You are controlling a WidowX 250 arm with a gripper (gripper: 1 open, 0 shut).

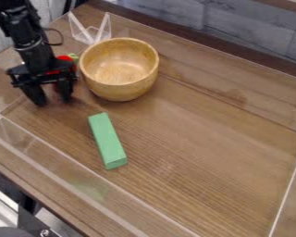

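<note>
My gripper (41, 95) is at the left of the table, low over the wood, its black fingers left of the wooden bowl (118, 67). A small red thing (64, 59) with some green shows behind the gripper, mostly hidden by it. Whether the fingers are open or shut on anything is hard to tell.
A long green block (107, 140) lies on the table (213, 139) below the bowl. A clear plastic stand (92, 28) stands at the back left. The right half of the table is clear.
</note>
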